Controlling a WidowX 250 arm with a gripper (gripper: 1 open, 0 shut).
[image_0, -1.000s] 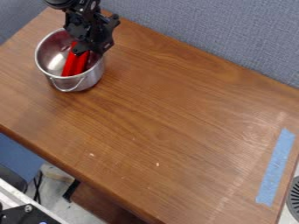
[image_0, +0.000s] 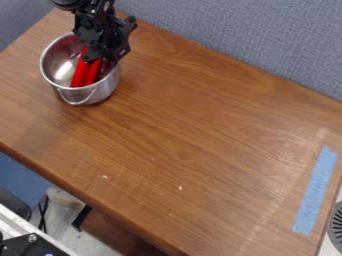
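Note:
A steel pot (image_0: 64, 84) stands at the upper left of the wooden table with red objects (image_0: 84, 71) inside it. My black gripper (image_0: 94, 50) reaches down from the top into the back of the pot, over the red objects. Its fingertips are mostly hidden among the pot's contents, so I cannot see how far open they are or whether anything is between them.
The wooden table (image_0: 201, 140) is bare across the middle and right. A strip of blue tape (image_0: 315, 190) runs along its right side. A grey padded wall (image_0: 254, 40) borders the back. The table's edge drops away at the lower left.

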